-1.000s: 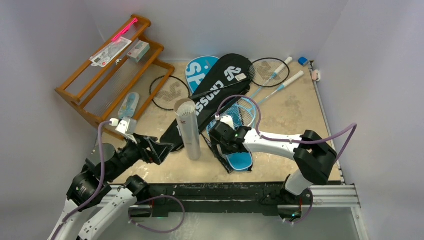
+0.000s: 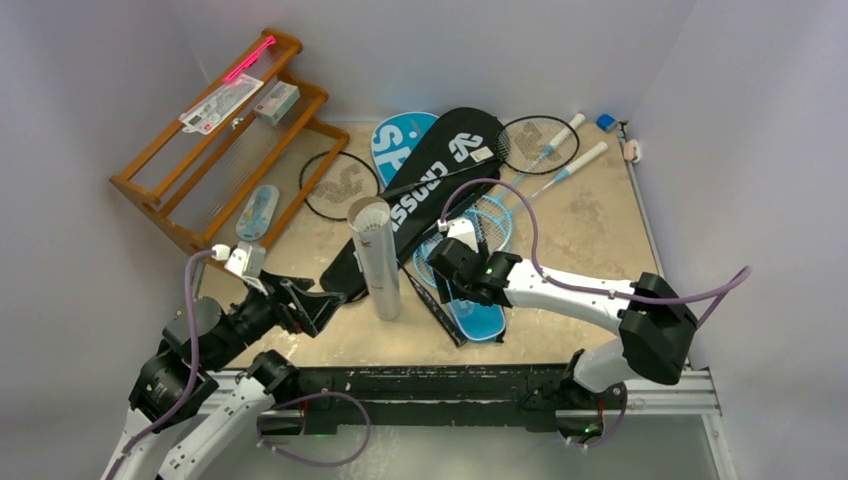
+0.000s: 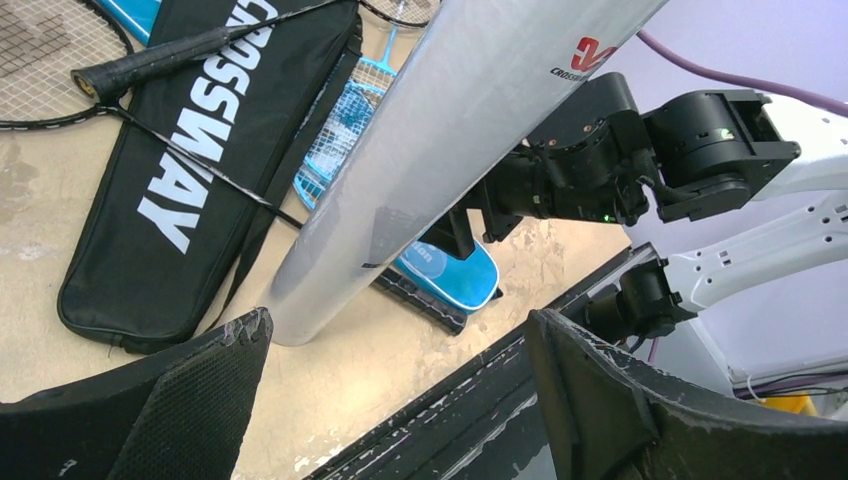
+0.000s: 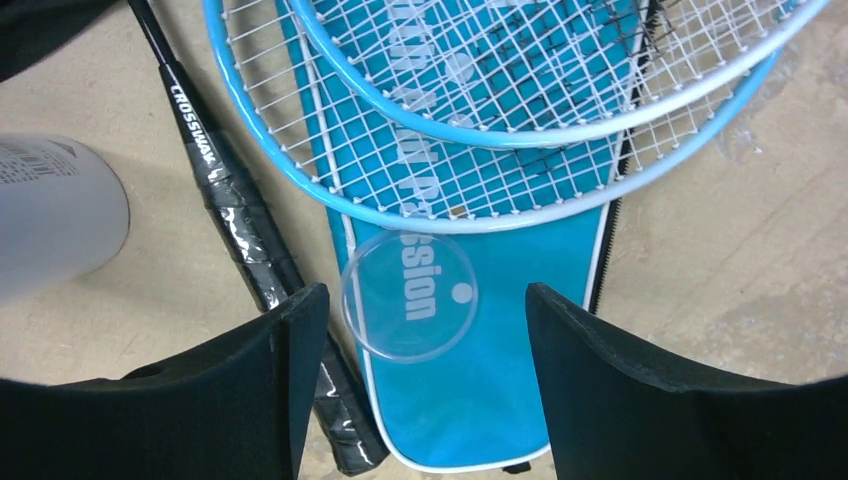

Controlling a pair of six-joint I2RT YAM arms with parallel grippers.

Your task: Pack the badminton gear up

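Observation:
A tall shuttlecock tube (image 2: 375, 255) stands upright and open-topped on the table. Left of it, my left gripper is open and empty, its fingers apart before the tube's base. My right gripper is also open, hovering over a clear round lid (image 4: 410, 325) that rests on the narrow end of a blue racket bag (image 4: 460, 410). Two light-blue rackets (image 4: 420, 222) overlap on that bag. Beside it is a black racket handle (image 4: 262, 240). A long black CROSSWAY bag (image 2: 445, 160) lies behind the tube, with a black racket (image 3: 165, 62) across it.
At the left, a wooden rack (image 2: 165, 205) holds a small box (image 2: 277, 102) and a pink item (image 2: 248, 62). Another black-framed racket (image 2: 540, 118) and white handles (image 2: 585, 160) lie at the back right. The table's right side (image 2: 600, 230) is mostly clear.
My right gripper has shifted slightly to the right above the blue bag. The left arm's wrist has turned a little, with its gripper still beside the tube. Tube and bags stay put.

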